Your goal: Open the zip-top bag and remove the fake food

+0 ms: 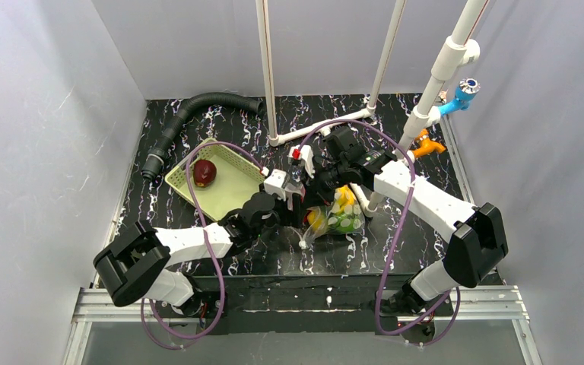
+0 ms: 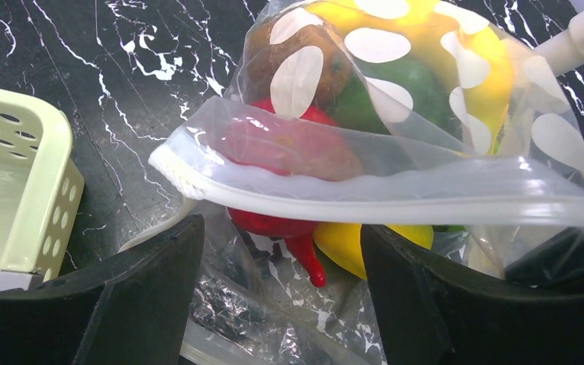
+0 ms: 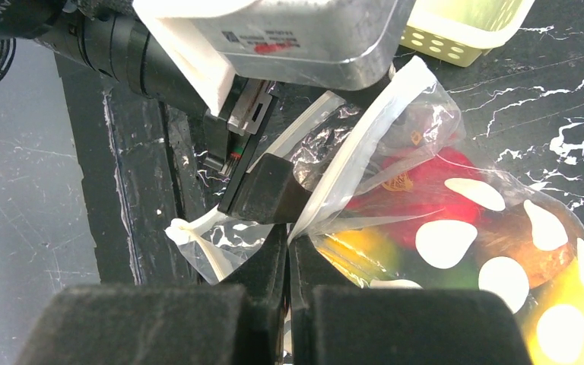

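A clear zip-top bag point(image 1: 347, 221) with white spots lies on the dark counter in the top view, its mouth gaping toward my left arm. Through the plastic and the mouth, the left wrist view shows a red food piece point(image 2: 274, 223), a yellow one point(image 2: 342, 247) and a green one point(image 2: 403, 95). My left gripper is at the mouth, its fingers parted, with no food between them. At the bag's rim point(image 3: 350, 152) my right gripper is shut, the plastic edge running to its fingertips.
A pale green basket point(image 1: 232, 182) holding a dark red fake food piece point(image 1: 204, 172) stands left of the bag. Behind are a black hose point(image 1: 190, 114) and white pipes point(image 1: 319, 131). Bare counter lies in front of the bag.
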